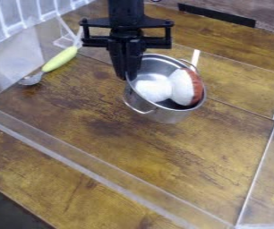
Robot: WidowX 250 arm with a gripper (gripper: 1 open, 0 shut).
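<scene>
My black gripper (132, 66) is shut at the left rim of a steel pot (169, 109) with wire handles; whether the rim is between its fingers cannot be made out. Inside the pot are a white round object (153, 87) and a red-and-white object (187, 84) to its right. The pot stands near the middle of the wooden table.
A metal spoon with a yellow-green handle lies at the back left. Clear plastic walls edge the work area. The front of the table (115, 161) is bare.
</scene>
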